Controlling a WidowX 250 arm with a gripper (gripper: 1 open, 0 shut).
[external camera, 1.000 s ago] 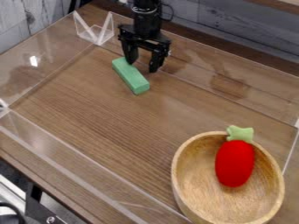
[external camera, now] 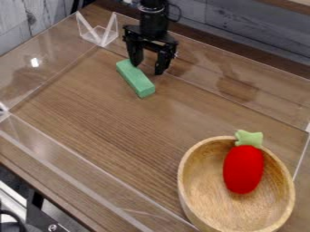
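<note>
My black gripper (external camera: 150, 56) is at the top centre of the camera view, over the back of the wooden table, its fingers apart and pointing down. A green block (external camera: 134, 78) lies on the table just in front of it, to the lower left. A red object with a pale green top (external camera: 244, 169) lies in a round tan bowl (external camera: 201, 199) at the lower right. I cannot tell whether the gripper touches the green block.
A clear plastic piece (external camera: 97, 29) stands at the back left. A dark brown rim edges the back. The middle and left of the table (external camera: 97, 136) are free.
</note>
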